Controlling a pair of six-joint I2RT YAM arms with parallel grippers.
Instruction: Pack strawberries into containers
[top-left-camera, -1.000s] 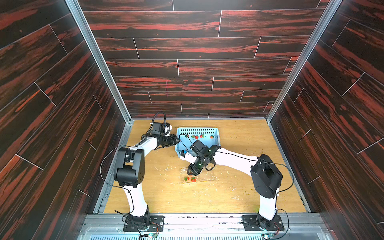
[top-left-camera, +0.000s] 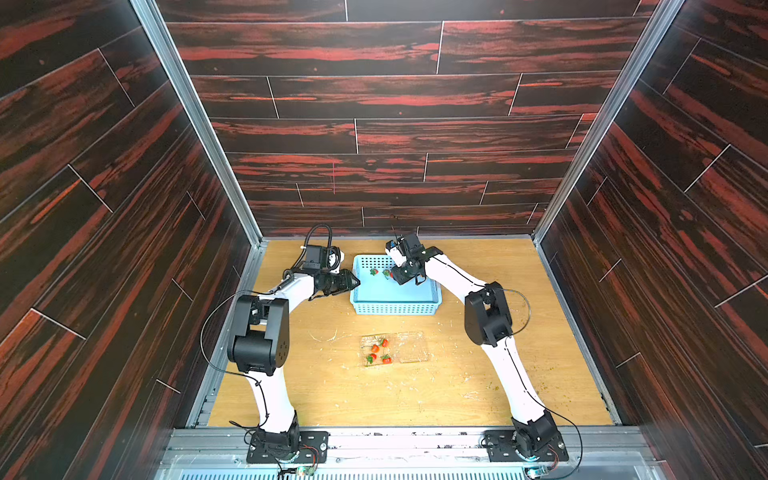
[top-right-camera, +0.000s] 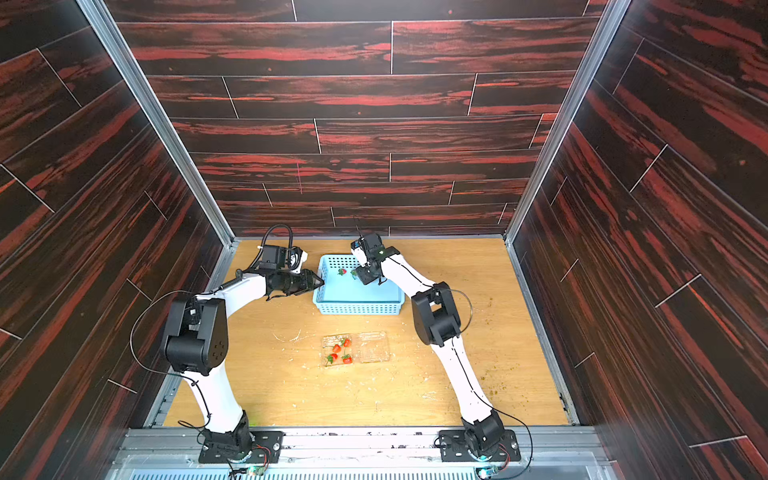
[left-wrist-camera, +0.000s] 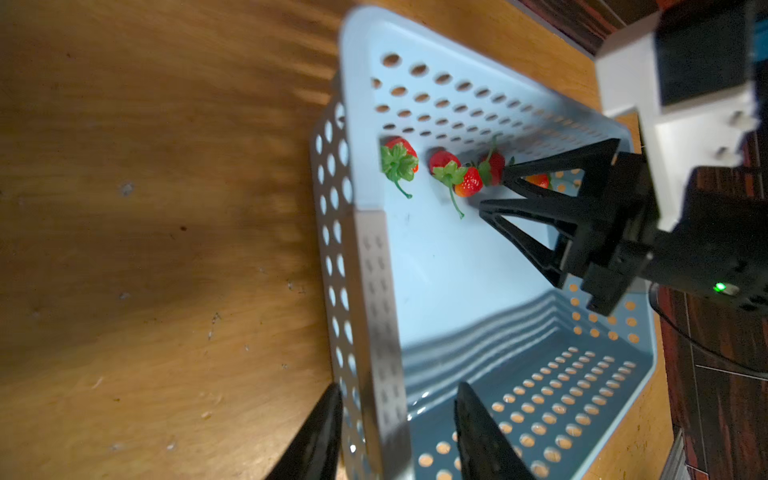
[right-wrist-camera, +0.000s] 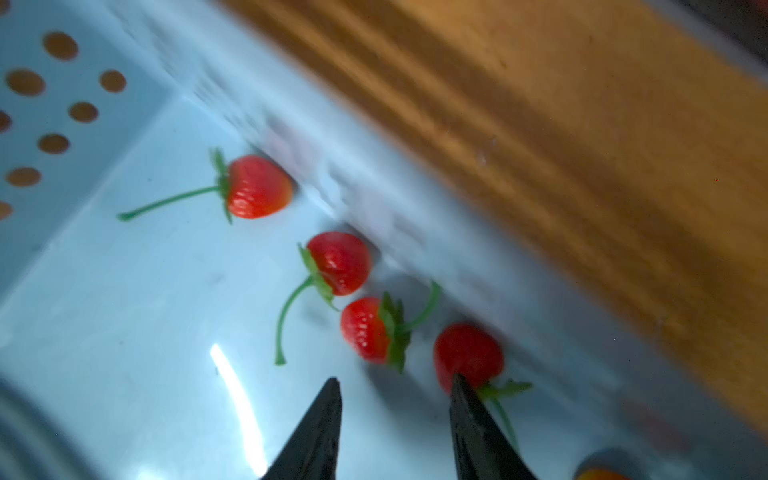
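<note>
In the right wrist view my right gripper is open inside the basket, nothing held. Several red strawberries (right-wrist-camera: 340, 262) with green stems lie on the basket floor along one wall, just beyond its fingertips. In the left wrist view my left gripper stands open and empty by the near end of the light-blue basket (left-wrist-camera: 368, 176); its fingers appear on either side of the corner wall, but contact cannot be judged. On the table in front, a clear hinged container (top-left-camera: 412, 347) has several strawberries (top-left-camera: 374, 349) in its left half; the right half looks empty.
The basket's perforated walls rise around the berries. My right arm (top-left-camera: 452, 276) reaches over its right side and hides part of the interior. Bare wooden table (top-left-camera: 296, 392) lies around the clear container, with a few small scraps.
My right gripper has moved from over the clear container back into the basket. Strawberries in the container's left half, partly covered before, now show fully. The left arm has stayed still.
</note>
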